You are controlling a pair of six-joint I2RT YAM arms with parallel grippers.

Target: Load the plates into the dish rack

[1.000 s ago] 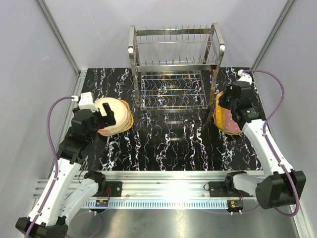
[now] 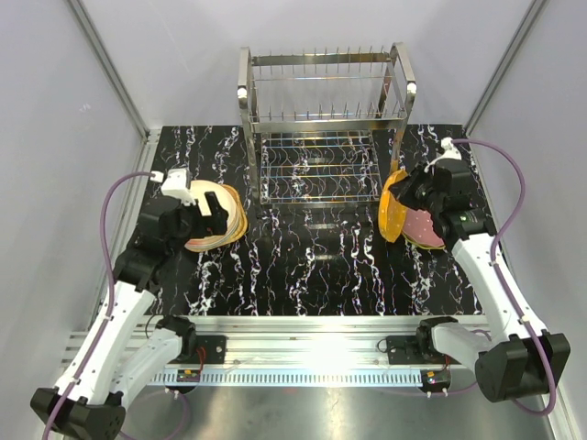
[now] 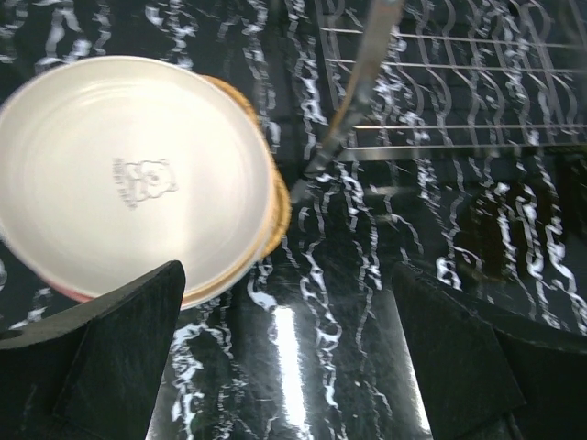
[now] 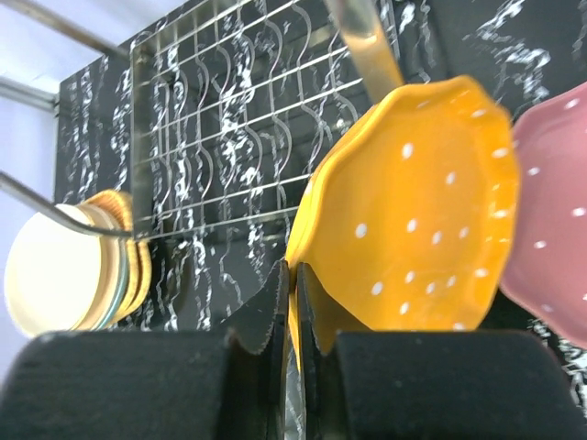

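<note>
My right gripper is closed on the near-left edge of a yellow, white-dotted plate (image 4: 417, 215), which is tilted up on its side by the rack's right leg. A pink dotted plate (image 2: 424, 226) lies beneath and to its right on the counter. The metal dish rack (image 2: 319, 121) stands at the back centre, its tiers empty of plates. On the left, a stack of plates (image 2: 217, 240) has a cream one with a faint drawing (image 3: 138, 170) on top. Over that stack's right part hangs my left gripper (image 2: 213, 214), open, nothing between its fingers.
The black marbled counter (image 2: 293, 275) is clear between the stack and the yellow plate, in front of the rack. Upright rack legs (image 4: 367, 46) stand close to the yellow plate. Walls bound both sides.
The yellow plate has been raised off the pink one, swung upright and brought left with my right gripper, its face turning into view. My left gripper has shifted slightly right and down.
</note>
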